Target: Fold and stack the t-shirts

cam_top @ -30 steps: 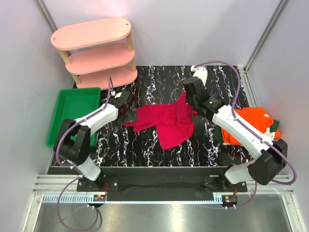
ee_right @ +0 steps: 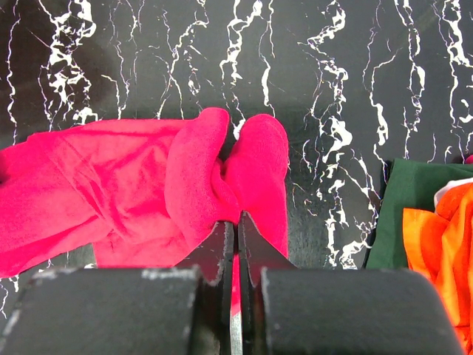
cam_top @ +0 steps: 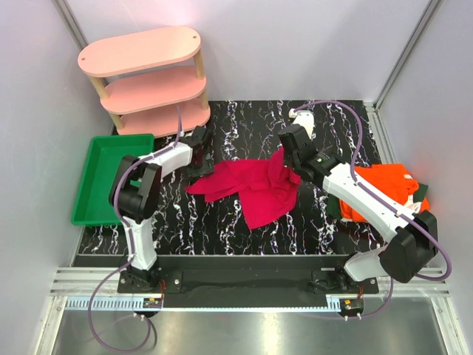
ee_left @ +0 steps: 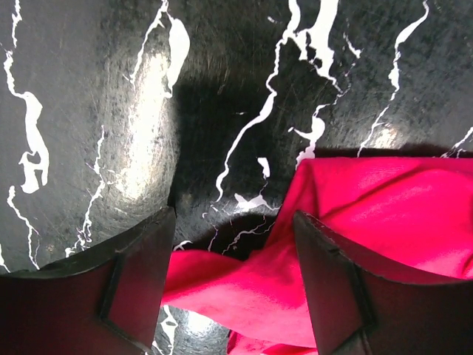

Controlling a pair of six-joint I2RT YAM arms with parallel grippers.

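A crumpled red t-shirt (cam_top: 270,211) lies across the middle of the black marbled table, one part stretched to the left. My left gripper is over that left end with its fingers spread apart. Red cloth (ee_left: 244,296) runs between and under them, not pinched. At the shirt's right side, my right gripper is shut, its tips together on a bunched fold (ee_right: 203,166) of the red fabric. The cloth there rises toward the gripper in the top view.
Orange and dark green garments (cam_top: 380,188) are heaped at the table's right edge. On the left stands a green bin (cam_top: 85,181), with a pink shelf unit (cam_top: 159,78) behind it. Bare table shows in front of the shirt.
The left arm has swung, its elbow moving back and right; its gripper has shifted back and down over the shirt's left end. My right arm has barely moved, still at the shirt's right side.
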